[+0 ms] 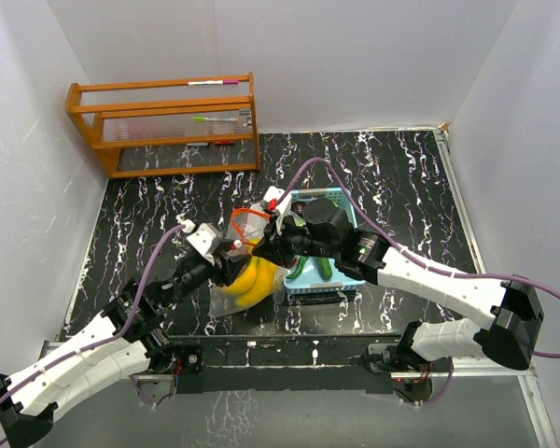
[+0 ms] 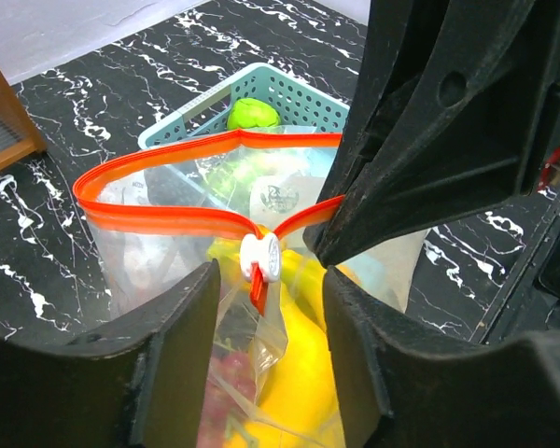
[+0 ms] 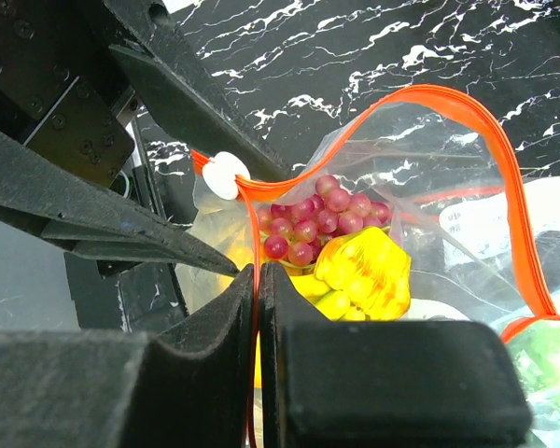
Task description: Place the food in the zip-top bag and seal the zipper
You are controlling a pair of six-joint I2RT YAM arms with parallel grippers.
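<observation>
The clear zip bag [image 1: 226, 301] stands with its mouth gaping, its orange zipper strip [image 2: 168, 220] forming a loop. Inside are red grapes [image 3: 322, 219] and yellow bananas [image 3: 369, 271]. A white zipper slider [image 3: 226, 175] sits at one end of the strip. My left gripper is part open, its fingers [image 2: 194, 322] on either side of the slider with visible gaps. My right gripper is shut on the orange strip near the slider; the strip runs out between its fingertips. From above, both grippers partly hide the bag's mouth.
Close behind the bag, to its right, is a light-blue basket [image 1: 352, 213] with green items [image 1: 322, 268] in it. A wooden rack [image 1: 101, 107] stands at the back left. Dark marble tabletop [image 1: 406, 187] lies free at the right.
</observation>
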